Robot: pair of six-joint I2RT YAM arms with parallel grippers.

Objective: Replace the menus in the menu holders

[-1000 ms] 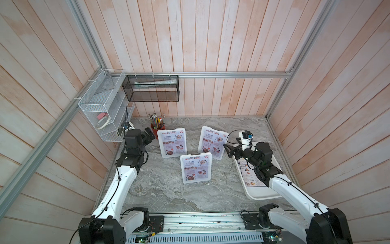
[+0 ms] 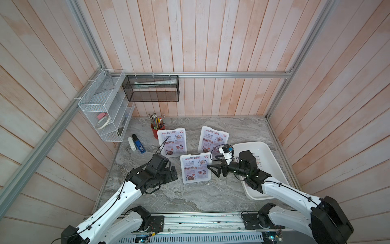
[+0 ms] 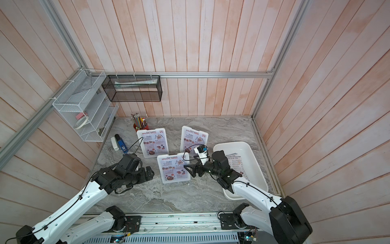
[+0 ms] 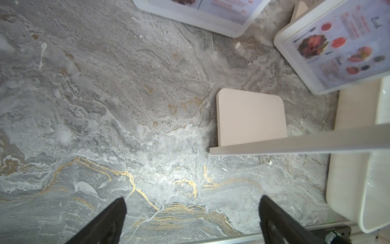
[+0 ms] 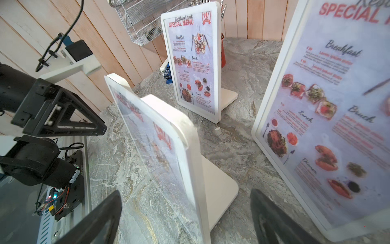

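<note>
Three white menu holders stand on the marble table, each showing a "Special Menu" sheet. The front holder (image 2: 195, 168) is between my two grippers; behind it are the back left holder (image 2: 172, 142) and the back right holder (image 2: 209, 138). Open and empty, my left gripper (image 2: 172, 172) is to the left of the front holder. My right gripper is open, its blurred fingers on either side of the front holder's near edge (image 5: 197, 162) in the right wrist view; contact cannot be told. A white tray (image 3: 260, 174) on the right carries printed sheets (image 3: 235, 162), partly hidden by the right arm.
A red cup of pencils (image 2: 156, 126) stands behind the back left holder. To its left lie a blue marker (image 2: 138, 144) and a white item (image 2: 131, 143). Wire shelves and a black wire basket (image 2: 151, 88) hang above. The table's front is clear.
My left gripper has come down and right from near the pencil cup toward the front holder. My right gripper has moved left from over the tray to that holder's right side.
</note>
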